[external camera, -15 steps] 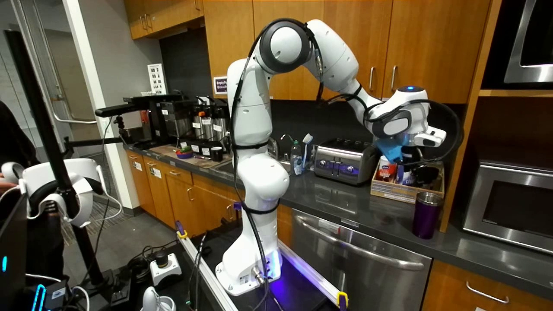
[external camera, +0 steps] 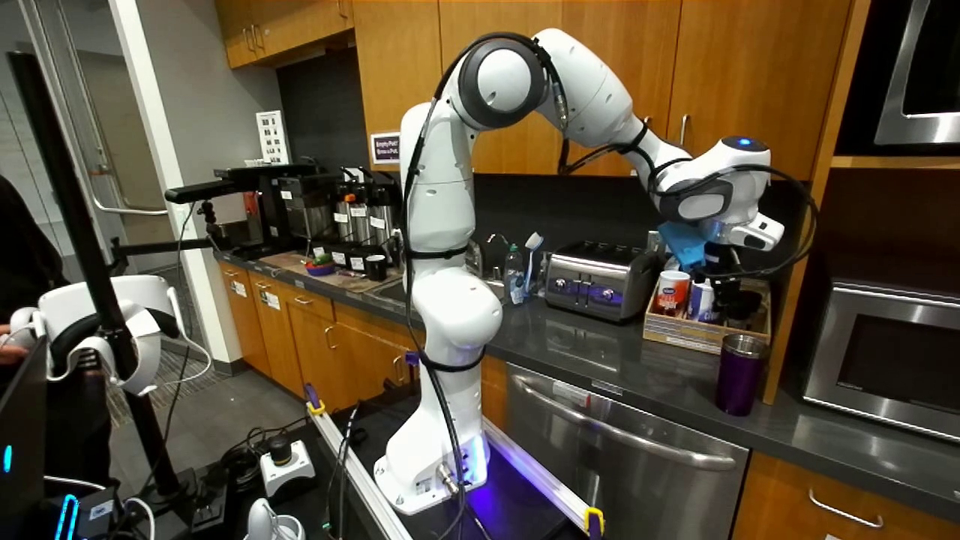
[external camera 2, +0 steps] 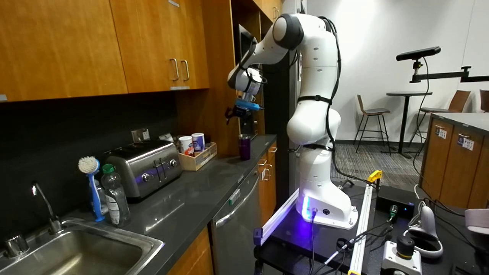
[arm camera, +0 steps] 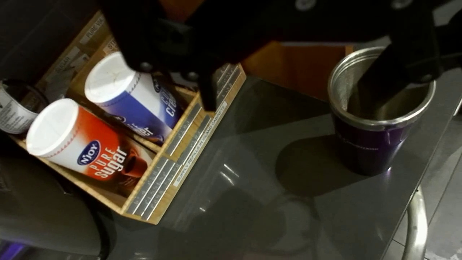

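My gripper is open, its dark fingers spread wide apart with nothing between them in the wrist view. It hangs above the counter, close over the wooden box in exterior view 1. One finger overlaps the mouth of the purple tumbler (arm camera: 368,151) in the wrist view; whether they touch cannot be told, though exterior view 1 shows the tumbler (external camera: 739,382) standing upright, lower and nearer the counter's edge. Inside the wooden box (arm camera: 143,208) are a red-and-white sugar canister (arm camera: 82,143) and a blue-and-white creamer canister (arm camera: 134,99).
Left of the box is a steel toaster (external camera: 594,283); a bottle (external camera 2: 117,197) and a brush (external camera 2: 94,192) stand by the sink (external camera 2: 151,249). A microwave (external camera: 891,360) sits at the right. Bare counter (arm camera: 242,203) lies between box and tumbler.
The arm's hand has risen and shifted to the right in exterior view 1, and its tilt has changed. The tumbler and the box have stayed where they were.
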